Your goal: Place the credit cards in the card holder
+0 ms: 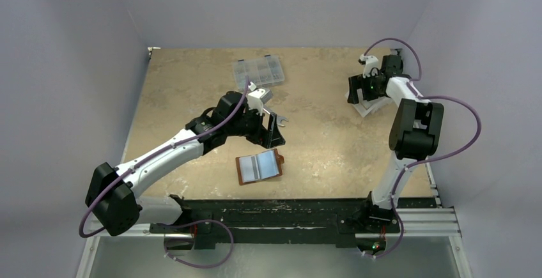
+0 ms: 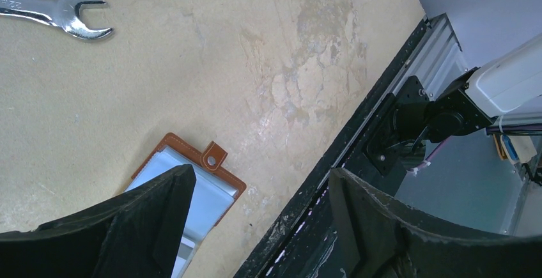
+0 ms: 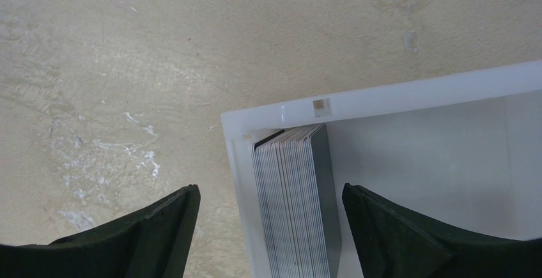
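Note:
A tight stack of thin cards [image 3: 291,195] stands on edge against one end wall of a white tray [image 3: 390,104]. Over that tray's end, at the right of the table, hangs my right gripper [image 1: 359,96]; its fingers are apart, the cards lying below the gap. The brown card holder [image 1: 259,167] lies unfolded near the table's front, clear sleeves facing up; in the left wrist view the holder's snap tab and part of its sleeves show past a finger. Just behind it my left gripper [image 1: 275,139] is open with nothing in it.
A clear compartment box [image 1: 259,70] sits at the back. A metal wrench [image 2: 70,15] lies near the left gripper, partly hidden by the arm from above. The table between holder and tray is bare.

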